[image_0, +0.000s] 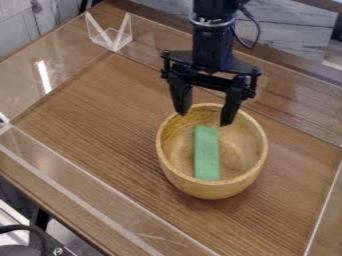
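My black gripper (206, 95) hangs open above the back rim of a tan bowl (247, 163), fingers apart with nothing seen between them. Inside the bowl a green rectangular block (206, 155) lies lengthwise, front to back, a little left of centre.
The wooden table (87, 135) is largely clear on both sides of the bowl. A small clear plastic object (110, 30) stands at the back left. A black cable runs at the lower left edge.
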